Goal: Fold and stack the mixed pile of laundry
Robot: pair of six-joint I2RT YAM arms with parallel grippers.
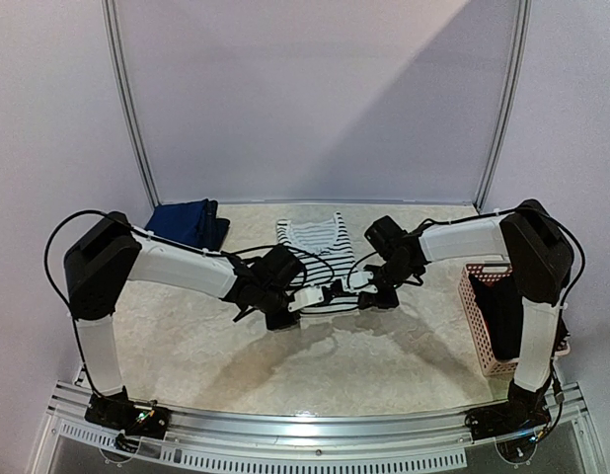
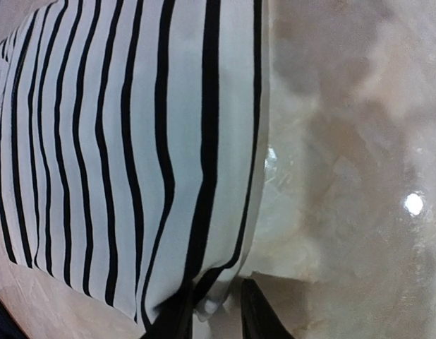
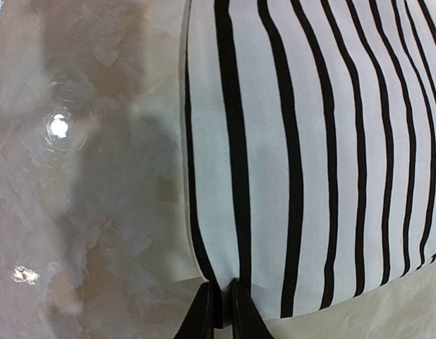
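Observation:
A white shirt with black stripes [image 1: 327, 252] lies flattened at mid-table, its neckline toward the back wall and its hem toward me. At the left end of the hem, my left gripper has its fingers parted, with a corner of the striped cloth between them. The opposite hem corner is pinched by my right gripper, which is shut on the fabric. From above, both arms cover parts of the shirt's lower half.
Folded dark blue cloth [image 1: 183, 224] rests at the back left. On the right stands a pink basket [image 1: 480, 331] with black cloth [image 1: 502, 314] inside. Bare tabletop [image 1: 315, 375] stretches in front of the shirt.

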